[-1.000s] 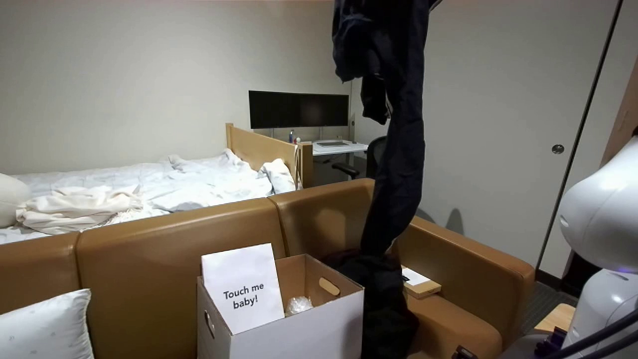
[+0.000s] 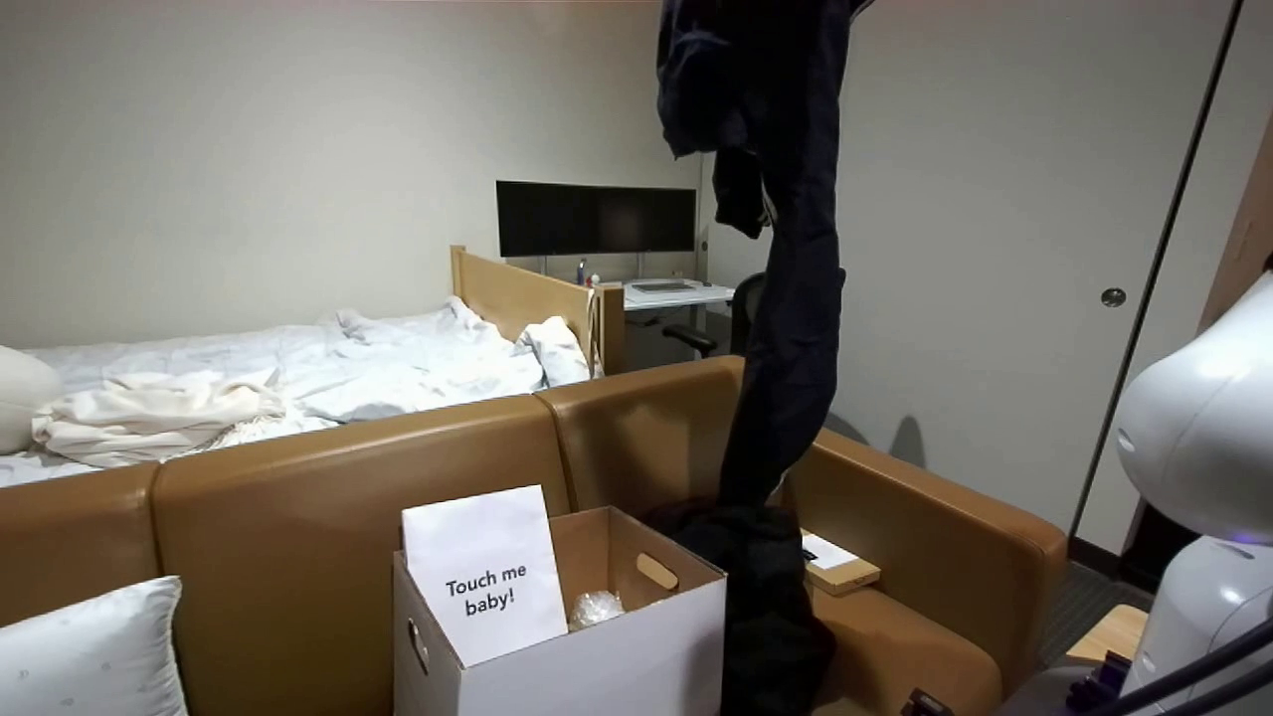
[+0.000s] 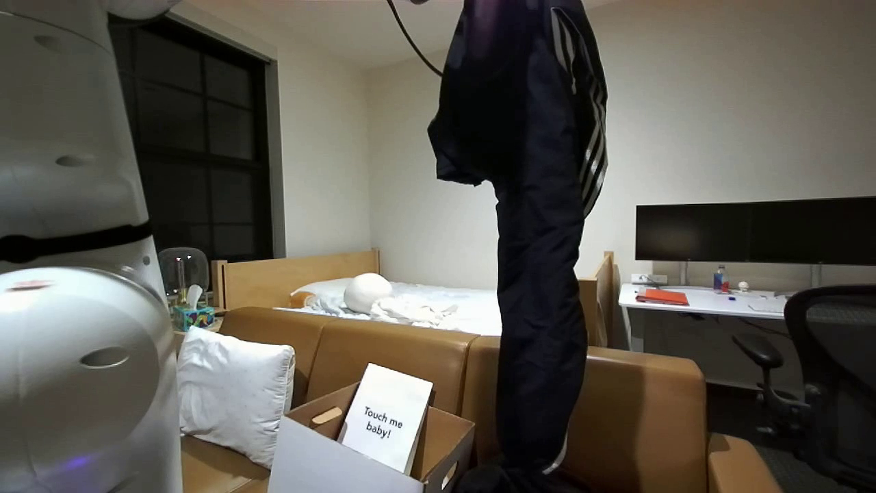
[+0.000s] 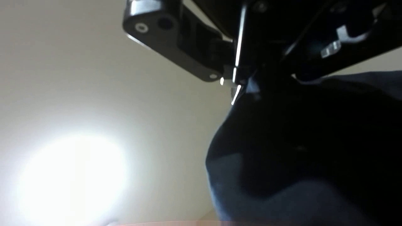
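A dark navy garment with pale stripes, which looks like track pants (image 3: 538, 246), hangs high over the brown couch. In exterior view 1 the same dark garment (image 2: 794, 310) reaches down to a black heap of cloth (image 2: 764, 609) on the seat, right of the box. The wrist view has my gripper shut on the dark fabric (image 4: 286, 150), which spreads below and right of its fingertips. Both exterior views leave the gripper out above the top edge. Much of the fingers is lost in shadow against the cloth.
A white box (image 2: 591, 668) with a "Touch me baby!" card (image 2: 486, 585) and clear wrap (image 2: 594, 610) stands before the couch back (image 2: 358, 501). A flat small carton (image 2: 841, 573) lies on the seat at right. A white pillow (image 3: 234, 394) rests at the couch's left.
The hanging garment has shifted slightly left and up in exterior view 1. The box, couch and black heap look the same.
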